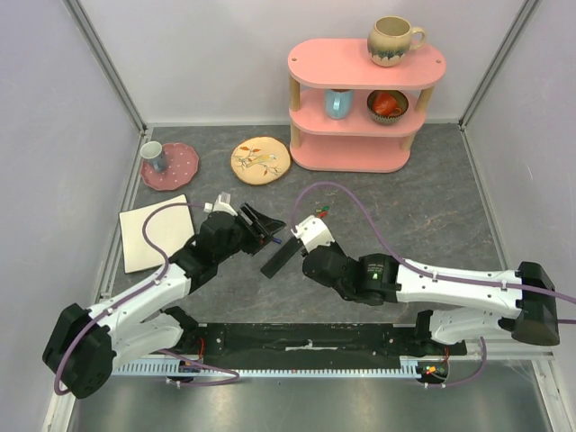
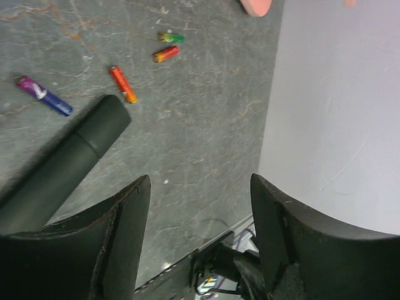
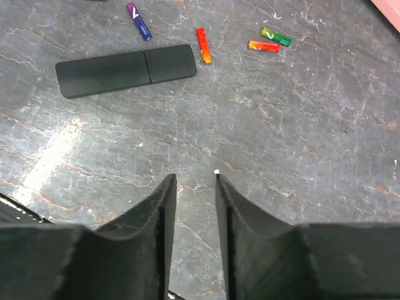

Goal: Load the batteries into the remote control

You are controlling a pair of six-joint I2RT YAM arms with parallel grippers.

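The black remote lies face-down on the grey table, its back cover seam showing. Beside it lie a purple battery, an orange battery, a short red-orange battery and a green battery. My left gripper hangs over the table just left of the remote in the top view, fingers parted with nothing between them. My right gripper is right of the remote, fingers part open over bare table, empty.
A pink shelf with mugs and a bowl stands at the back. Plates and a white board lie to the left. The right side of the table is clear.
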